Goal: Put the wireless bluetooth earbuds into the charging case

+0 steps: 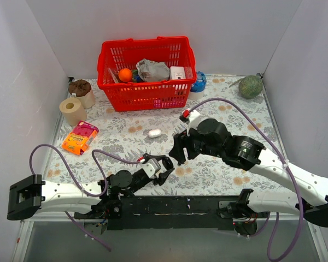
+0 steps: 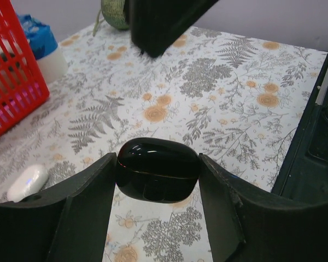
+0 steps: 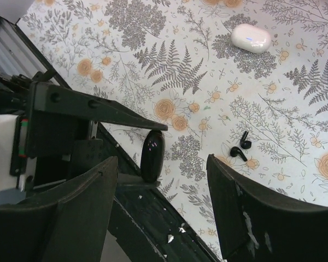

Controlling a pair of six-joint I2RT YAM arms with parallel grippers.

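Observation:
A glossy black charging case point(image 2: 157, 169) with rounded sides is pinched between the fingers of my left gripper point(image 1: 165, 167); its lid looks closed. In the right wrist view that case point(image 3: 152, 155) is seen edge-on, held above the table. Two black earbuds, one earbud point(image 3: 245, 140) just beyond the other earbud point(image 3: 238, 153), lie loose on the patterned cloth. My right gripper is open and empty, its fingers spread on either side of the view of the case. From above, the right gripper point(image 1: 179, 155) hangs close to the left one, right of it.
A small white rounded object point(image 1: 154, 133) lies on the cloth behind the grippers. The red basket point(image 1: 147, 100) stands at the back, with an orange snack box point(image 1: 80, 137) and paper roll point(image 1: 72, 111) at left. The cloth's right side is mostly free.

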